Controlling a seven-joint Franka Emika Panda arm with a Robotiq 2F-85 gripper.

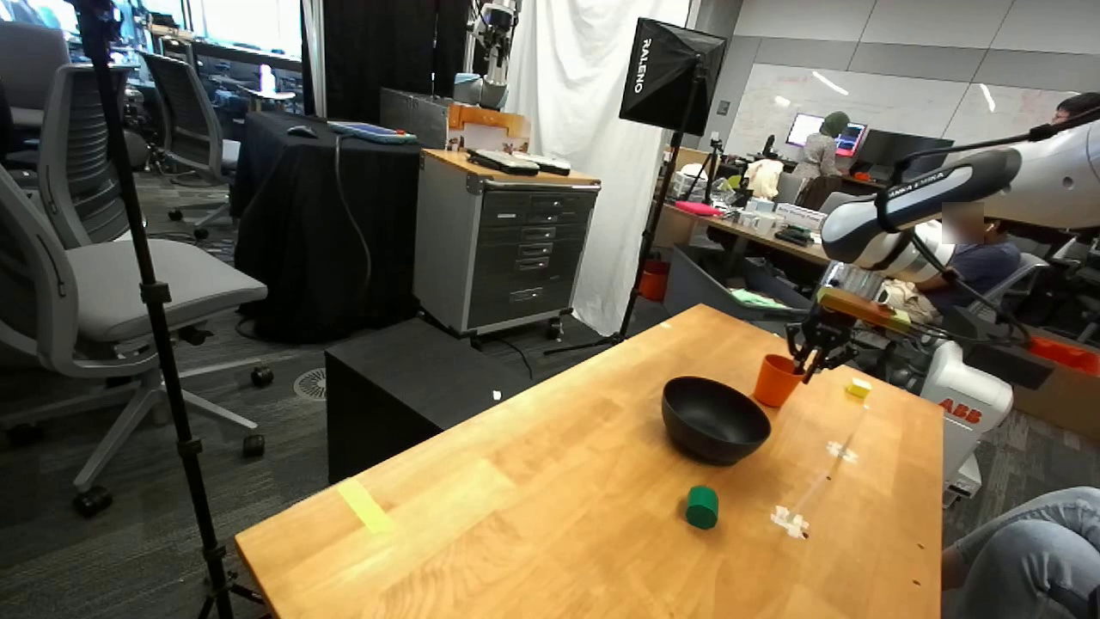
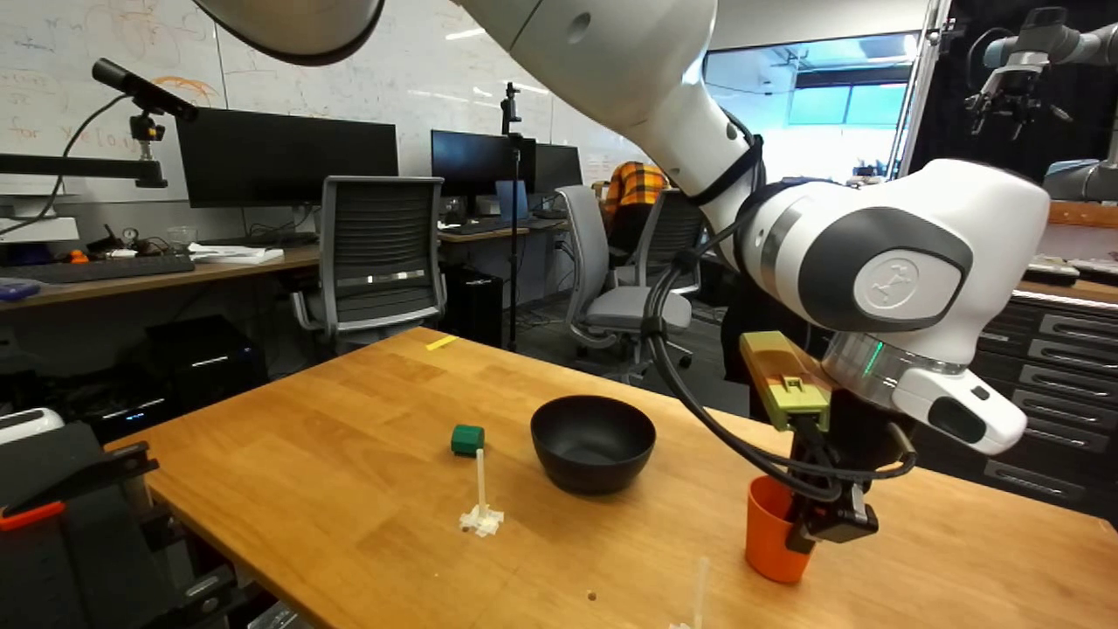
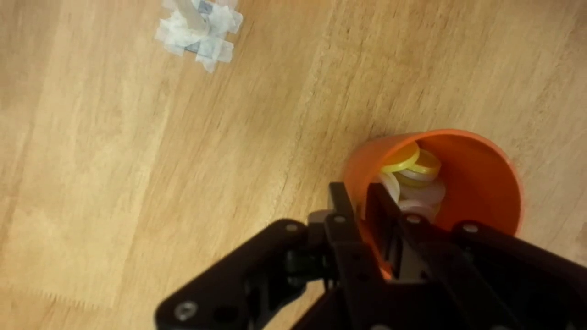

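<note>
The orange cup stands upright on the table, with several yellow and whitish discs lying inside it. My gripper is shut on the cup's near wall, one finger inside the rim and the other outside. From the side, the gripper reaches down at the cup, whose base appears to rest on the wood. In the first exterior view the cup sits just behind the black bowl, partly covered by the fingers.
The black bowl looks empty from here. A green block lies near the bowl, and a yellow block sits close to the gripper. Taped upright sticks line one table side. The table's far end by the yellow tape is clear.
</note>
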